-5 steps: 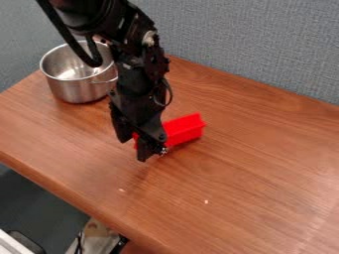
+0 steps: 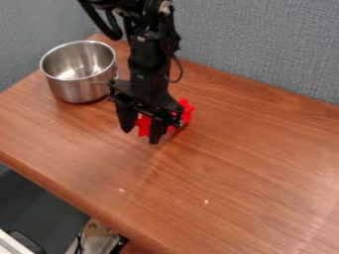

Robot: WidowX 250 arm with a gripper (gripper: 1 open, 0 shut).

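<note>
My black gripper (image 2: 143, 121) is low over the wooden table, shut on a red object (image 2: 183, 113) that is mostly hidden behind the fingers and shows at either side of them. A shiny steel pot (image 2: 77, 81) with a handle stands to the left and slightly behind the gripper, near the table's far left edge.
The wooden table (image 2: 259, 169) is clear to the right and in front. Grey padded walls stand at the back and left. Beyond the table's front left edge are a dark floor, cables and a white item (image 2: 11, 245).
My gripper has moved up and back in the view, toward the rear of the table, and the red object has moved with it, now more hidden behind the fingers.
</note>
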